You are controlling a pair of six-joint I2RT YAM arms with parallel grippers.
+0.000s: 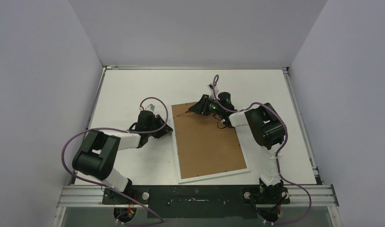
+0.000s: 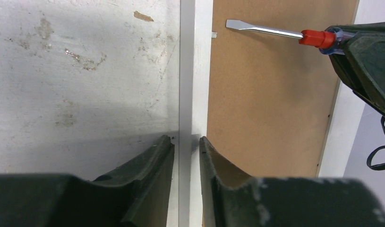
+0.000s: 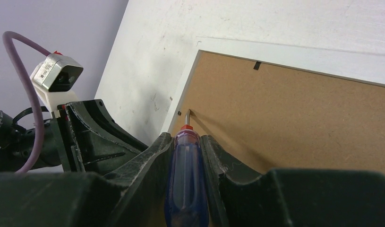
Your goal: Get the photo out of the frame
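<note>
The picture frame lies face down, its brown backing board (image 1: 209, 142) up and its white rim (image 1: 178, 172) around it. In the left wrist view, my left gripper is part open, its fingertips on either side of the rim's left side (image 2: 186, 71), with a gap at the left finger. My right gripper is shut on a screwdriver's blue handle (image 3: 185, 184). The metal blade (image 2: 275, 30) points to the left edge of the board, its tip close to a small tab (image 2: 214, 34). Whether the tip touches the board, I cannot tell. No photo shows.
Further small tabs line the board's edge, such as a dark one (image 3: 257, 65) along another side. The white table (image 1: 129, 90) is clear left of and behind the frame. A purple cable runs along each arm.
</note>
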